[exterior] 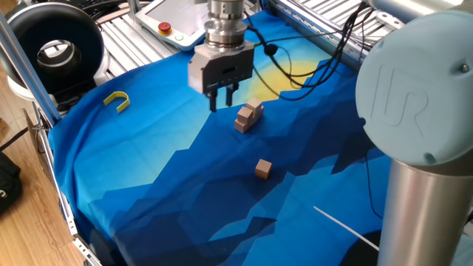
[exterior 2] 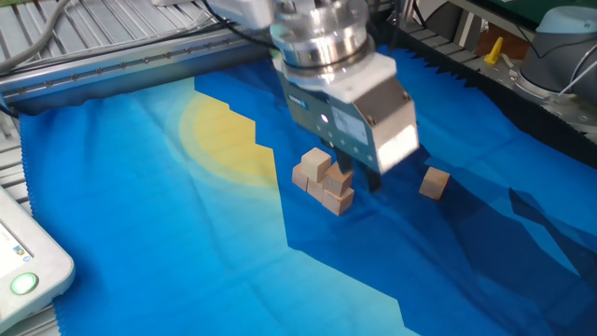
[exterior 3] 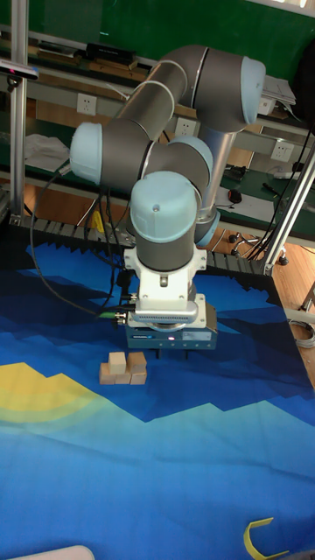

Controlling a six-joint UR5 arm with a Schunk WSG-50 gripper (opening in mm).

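Several plain wooden cubes form a small two-level stack (exterior: 248, 116) near the middle of the blue cloth, with a bottom row and two cubes on top. Apart from it, a single wooden cube (exterior: 263, 169) rests on the cloth; in exterior view 2 this loose cube (exterior 2: 434, 183) lies right of the stack (exterior 2: 315, 189). My gripper (exterior: 222, 103) hangs above the cloth, left of the stack in exterior view 1, pointing down. Its two dark fingers (exterior: 213, 102) are apart with nothing between them. In exterior view 3 the gripper (exterior 3: 171, 354) appears just right of the stack (exterior 3: 122, 368).
A yellow curved piece (exterior: 117, 100) lies at the cloth's left side. The teach pendant (exterior: 179, 24) with its red button sits at the back. Black cables (exterior: 325, 66) loop beside the wrist. Much of the patterned cloth (exterior: 140, 159) is bare.
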